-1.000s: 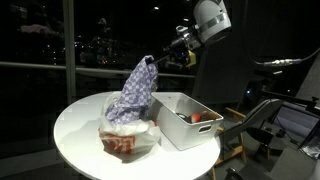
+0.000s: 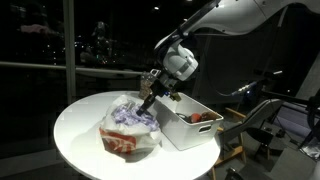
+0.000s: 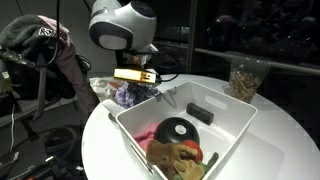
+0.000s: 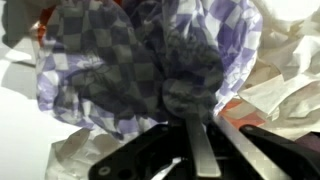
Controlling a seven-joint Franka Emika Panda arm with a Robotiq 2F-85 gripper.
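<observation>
A purple-and-white checkered cloth (image 2: 132, 113) lies bunched in the mouth of a crumpled, whitish bag (image 2: 112, 128) with a red patch, on the left of the round table. My gripper (image 2: 147, 104) reaches down into the cloth from the right. In the wrist view the fingers (image 4: 205, 160) press together on a gathered fold of the checkered cloth (image 4: 95, 65), which spreads out around them. In the second exterior view the cloth (image 3: 130, 96) shows under the arm, behind the bin; the fingertips are hard to make out there.
A white bin (image 2: 180, 133) stands on the right, close to the arm; it holds a black round thing (image 3: 177, 131), a brown plush thing (image 3: 175, 158) and other items. Farther back is a clear tub (image 3: 244, 76). The table's left side (image 2: 78, 125) is otherwise bare.
My arm has come down toward the bag. The cloth, stretched tall above the bag a second ago, has sunk into a low heap at its mouth.
</observation>
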